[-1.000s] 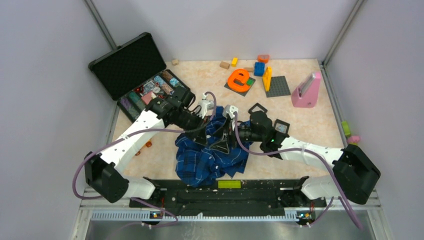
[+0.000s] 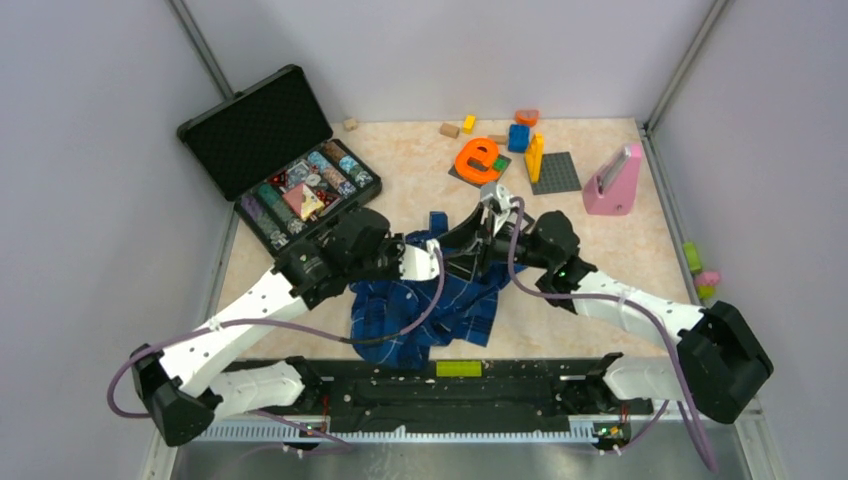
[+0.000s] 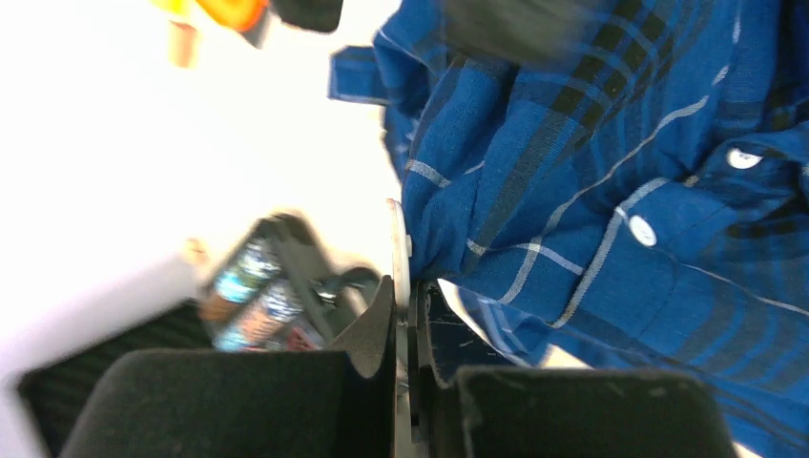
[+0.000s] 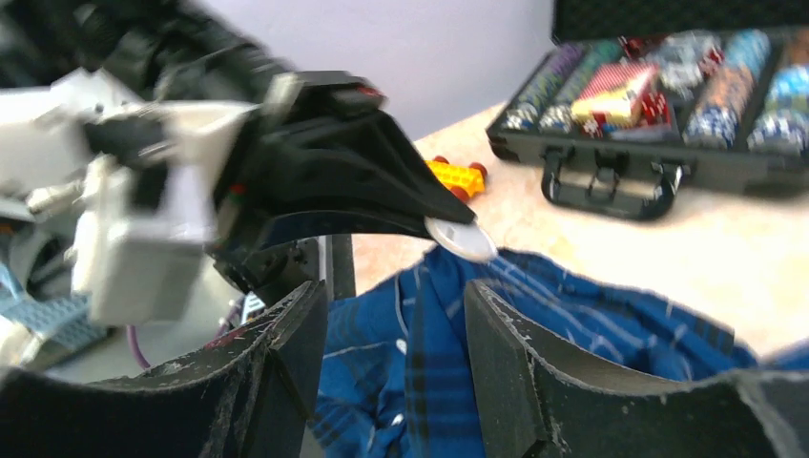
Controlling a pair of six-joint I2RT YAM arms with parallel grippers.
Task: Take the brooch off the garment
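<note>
A crumpled blue plaid garment (image 2: 385, 320) with white buttons lies at the front middle of the table. My left gripper is shut on a thin, pale disc, the brooch (image 3: 399, 258), seen edge-on. From the right wrist view, the brooch (image 4: 462, 239) shows as a white oval at the left fingertips, in front of the garment (image 4: 434, 334). Whether it still touches the cloth I cannot tell. My right gripper stands open near the garment, nothing gripped between its fingers. In the top view the left fingertips are hidden by the arm.
An open black case (image 2: 310, 195) of chips and cards stands at the back left. Toy pieces, including an orange letter "e (image 2: 478, 160)", lie at the back, and a pink holder (image 2: 614, 182) at the right. My two grippers are close together.
The left arm has turned and tilted at the wrist, swinging its forearm lower in the top view. The right gripper has shifted slightly to the right and farther back.
</note>
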